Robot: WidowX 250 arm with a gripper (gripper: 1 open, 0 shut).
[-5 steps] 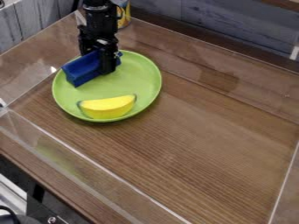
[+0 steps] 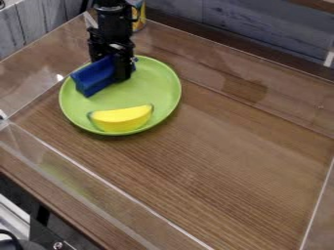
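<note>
My black gripper [image 2: 111, 61] reaches down from the top of the camera view over the upper left of a green plate [image 2: 150, 93]. A dark blue block [image 2: 92, 78] lies on the plate's left side, right at the gripper's fingers, which partly hide it. Whether they touch it is unclear. A yellow banana [image 2: 120, 119] rests on the lower part of the plate.
The wooden table [image 2: 222, 166] is bare to the right and in front. A small yellow object [image 2: 136, 15] stands behind the gripper at the top, near the back wall. A pale edge runs along the table's left side.
The gripper has shifted very slightly over the blue block; the plate and banana are where they were.
</note>
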